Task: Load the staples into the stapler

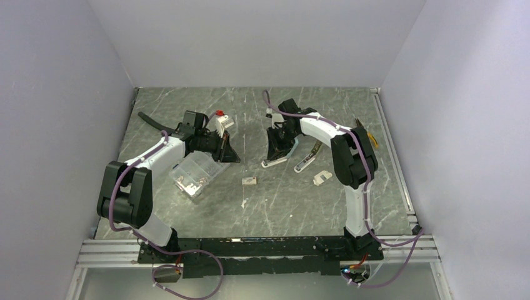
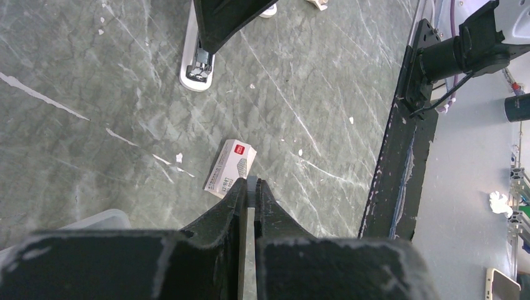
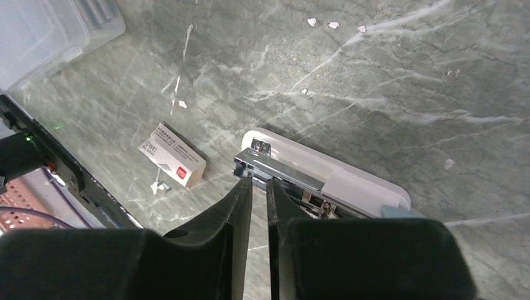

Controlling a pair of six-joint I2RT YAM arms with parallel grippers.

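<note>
My left gripper is shut on a small grey piece, apparently a staple strip (image 2: 252, 195), held upright between its tips left of the table's centre. My right gripper is part open, a narrow gap between its fingertips, over the stapler (image 3: 351, 187), whose metal channel shows along its white body; whether the tips touch it is unclear. The stapler (image 2: 188, 62) is partly hidden by the right gripper in the left wrist view. A staples box (image 2: 230, 169) lies on the table between and in front of the grippers.
A clear compartment box (image 1: 194, 178) lies under the left arm. A second stapler-like item (image 1: 305, 162), a white card (image 1: 322, 177) and yellow-handled pliers (image 1: 372, 139) lie at the right. The table's front middle is mostly clear, apart from paper scraps.
</note>
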